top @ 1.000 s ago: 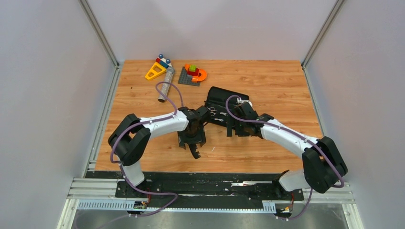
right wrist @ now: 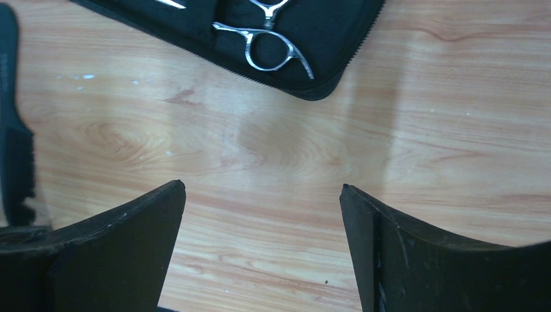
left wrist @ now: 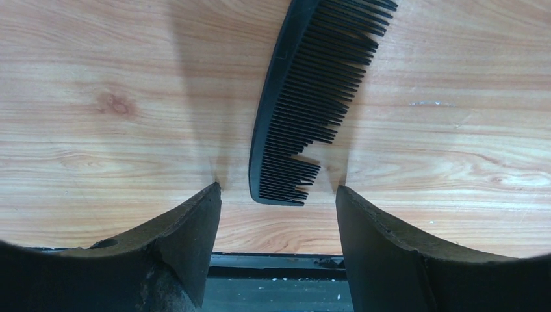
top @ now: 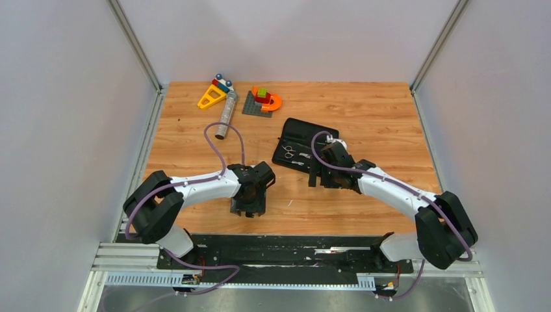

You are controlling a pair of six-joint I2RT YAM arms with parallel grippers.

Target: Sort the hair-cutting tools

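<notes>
A black comb [left wrist: 279, 97] lies on the wood near the front edge. My left gripper is over it, open, with the comb's end between its fingertips. An open black zip case [top: 295, 133] at centre holds scissors [right wrist: 269, 55] and other silver tools. My right gripper hovers by the case, open, with bare wood between its fingers. A dark long object [right wrist: 13, 156] is blurred at the left of the right wrist view.
Toys stand at the back left: a yellow piece [top: 209, 97], orange bricks [top: 273, 103] on a grey plate, and a silvery tube [top: 225, 120]. The wood right of the case is clear.
My left arm has moved toward the front and left, bringing the comb along with it. The right arm has shifted only slightly.
</notes>
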